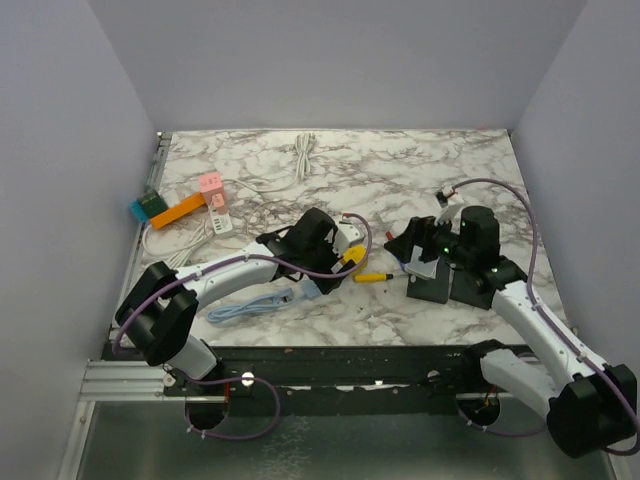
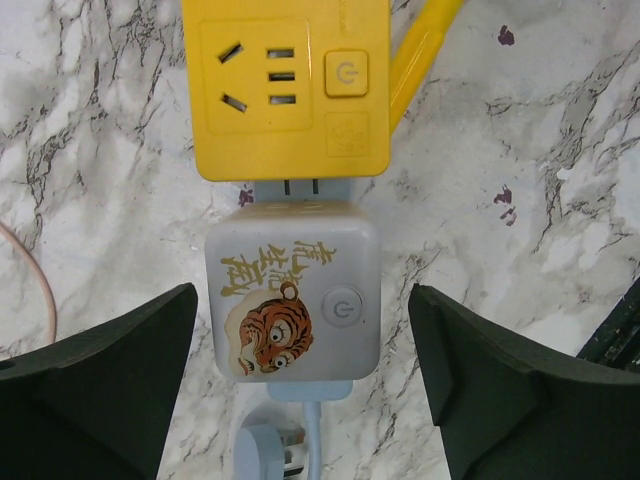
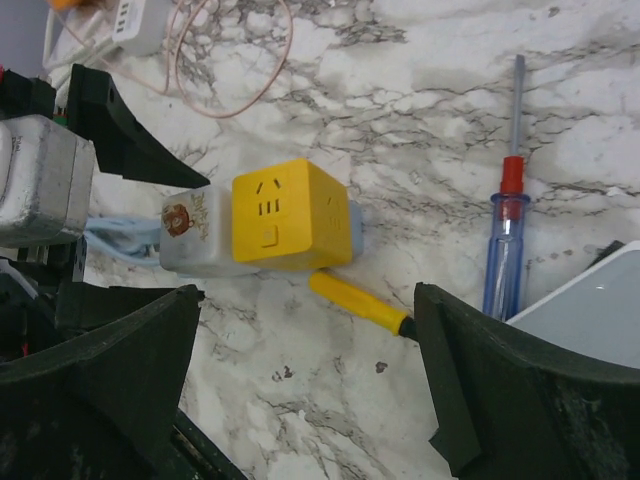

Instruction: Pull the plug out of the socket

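A yellow cube socket [image 2: 290,100] with slots and a power button lies end to end with a white tiger-printed cube [image 2: 295,295]. Two dark prong-like lines show in the narrow gap between them. From the white cube's other end runs a light-blue cable [image 2: 314,430], beside a light-blue plug [image 2: 258,452]. Over the white cube, my left gripper is open, one finger on each side, with visible gaps. My right gripper is also open and empty, to the right of the yellow socket. From above, the left gripper largely hides the white cube.
A yellow-handled tool [image 3: 355,300] lies close against the socket. Right of it are a blue and red screwdriver [image 3: 507,240] and a white box [image 3: 590,310] beneath my right gripper. White cables [image 1: 304,155] lie at the back; the back middle is mostly clear.
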